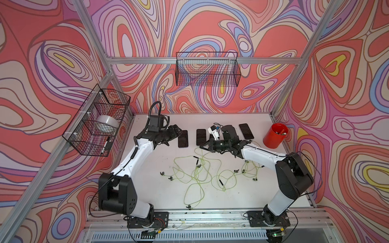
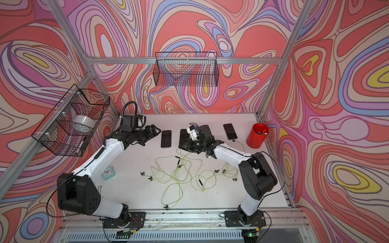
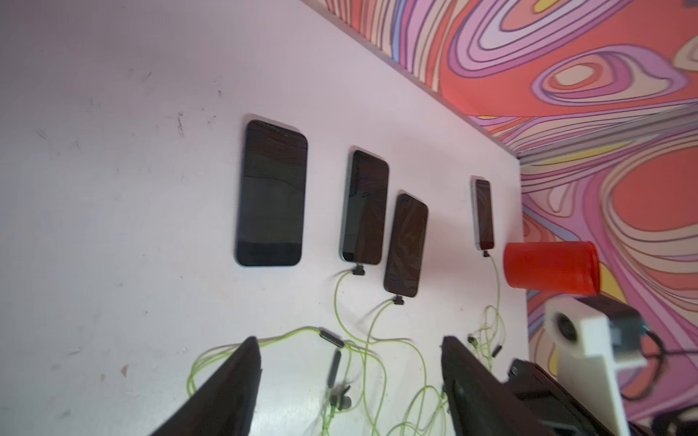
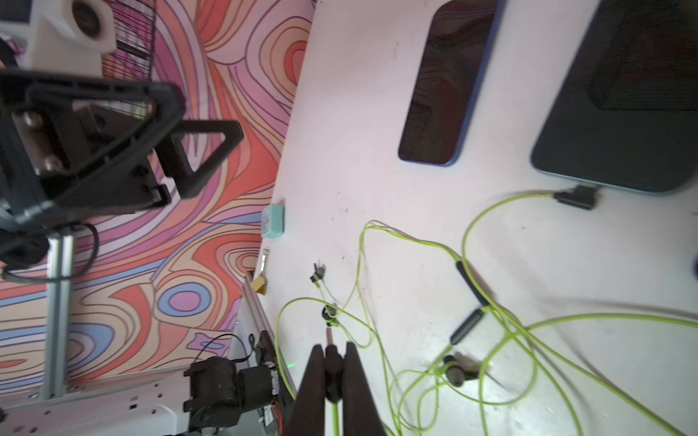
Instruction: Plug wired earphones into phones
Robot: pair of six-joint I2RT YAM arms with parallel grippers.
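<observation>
Several dark phones lie flat at the back of the table. In the left wrist view the leftmost phone [image 3: 271, 194] has no cable at its lower edge, while the middle phone [image 3: 365, 207], its neighbour [image 3: 405, 245] and the far-right phone [image 3: 483, 214] each have a black plug at theirs. My right gripper is shut on a black plug, its small metal tip pointing up and a yellow-green cable below. Around it, earphone cables [image 4: 472, 272] spread over the table. My left gripper is raised beside the leftmost phone, open and empty.
A red cup [image 1: 274, 136] stands at the back right, and a light-blue clock [image 2: 108, 173] at the left. One wire basket hangs on the left frame, another on the back frame. Tangled cables and earbuds cover the middle and front; bare table lies at the left.
</observation>
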